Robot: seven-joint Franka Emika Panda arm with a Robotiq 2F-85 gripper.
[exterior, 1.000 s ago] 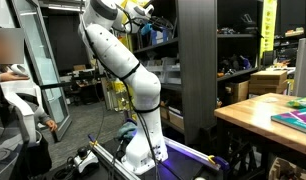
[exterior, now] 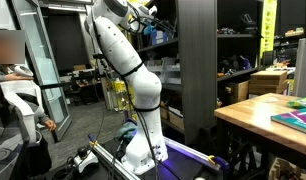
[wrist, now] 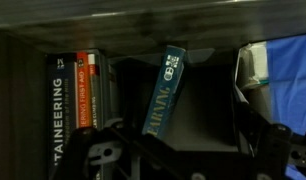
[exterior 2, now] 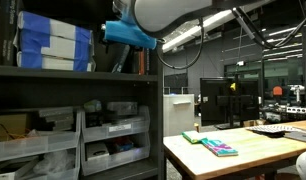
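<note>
My gripper is open in the wrist view, its dark fingers low in the frame, facing a shelf compartment. A slim blue book (wrist: 164,92) leans in that compartment, its spine lettered in gold; its lower end runs down behind the gripper. On the left stand several upright books, among them a dark one (wrist: 61,105) and a red-spined one (wrist: 85,95). Nothing shows held between the fingers. In exterior view 2 the arm's blue-ringed wrist (exterior 2: 131,36) is at the upper shelf, where the fingertips are hard to make out.
Blue-and-white boxes (exterior 2: 55,45) fill the shelf's left side; a blue item (wrist: 291,82) borders the compartment on the right. Clear bins (exterior 2: 118,158) sit on lower shelves. A wooden table (exterior 2: 193,160) carries a colourful flat item (exterior 2: 219,147).
In exterior view 1 the upper part of the arm has shifted slightly up and to the right. The table and shelves look unchanged.
</note>
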